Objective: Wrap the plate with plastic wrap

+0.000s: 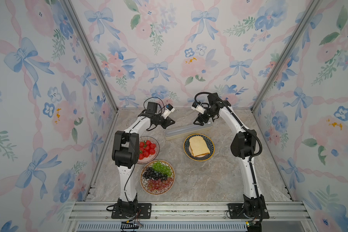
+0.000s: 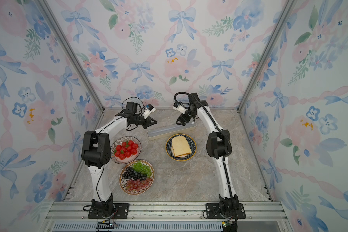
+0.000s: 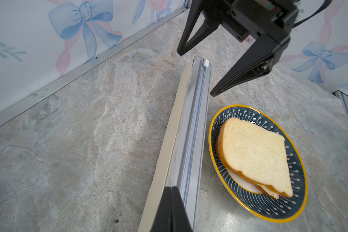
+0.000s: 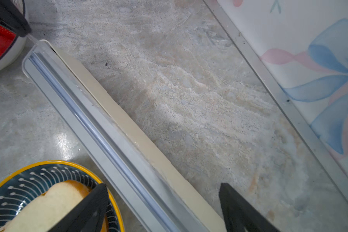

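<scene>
A blue patterned plate (image 1: pixel 186 150) with a yellow rim holds a sandwich (image 1: pixel 199 145). Behind it lies a long plastic-wrap dispenser (image 1: pixel 177 131) with a clear and cream body. My left gripper is shut at the dispenser's left end; only a thin clear strip near its tips shows in the right wrist view, and whether it is pinched cannot be told. My right gripper stands open above the dispenser's right part, beside the plate, with nothing held.
A plate of tomatoes (image 2: pixel 126 149) sits at the left, with a plate of grapes (image 2: pixel 136 176) in front of it. The right side and front middle of the table are clear. The back wall is close behind the dispenser.
</scene>
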